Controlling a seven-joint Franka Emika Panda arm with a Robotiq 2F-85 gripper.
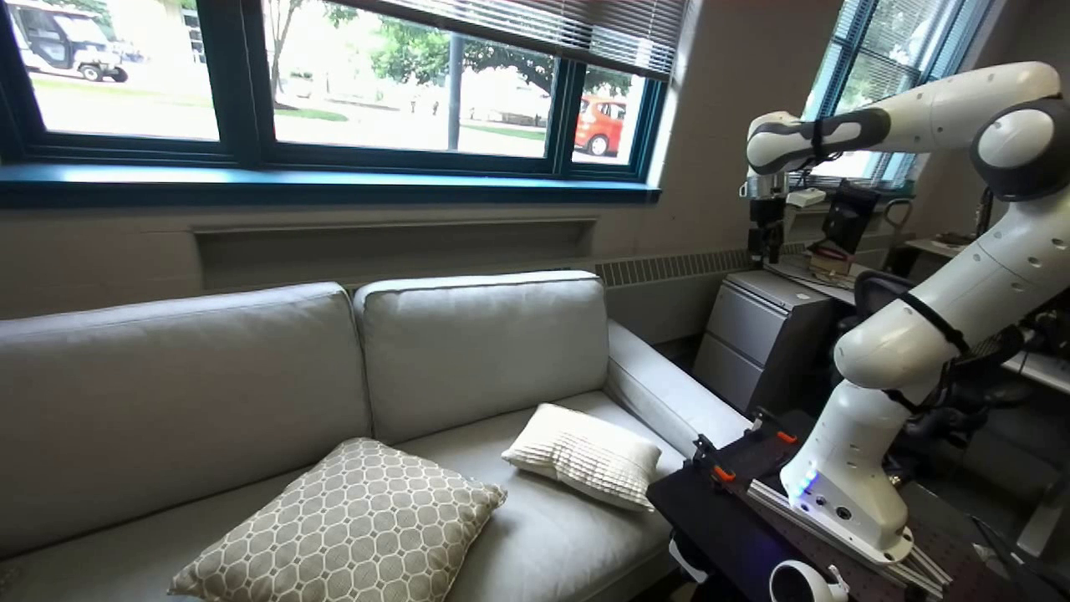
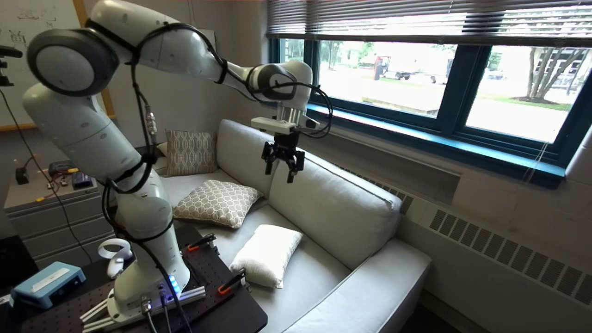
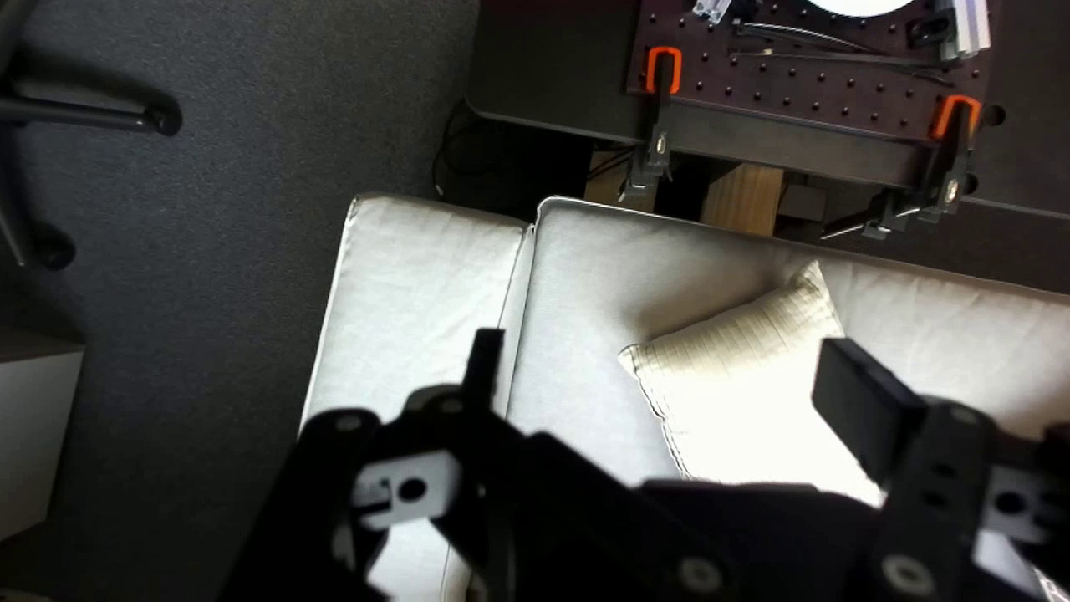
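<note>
High above the sofa, my gripper points downward, open, with only air between its fingers. In the wrist view the two dark fingers stand wide apart over the sofa. A small white ribbed pillow lies flat on the seat near the armrest; in the wrist view the same white pillow is below the fingers, partly hidden by the right finger. Farther along the seat rests a larger beige patterned pillow. Against the sofa's far end leans another patterned pillow.
The grey sofa has a raised armrest and backrest. Beside it stands the dark robot table, with orange-tipped clamps along its edge. A white controller lies on the table. Bare seat surrounds the white pillow.
</note>
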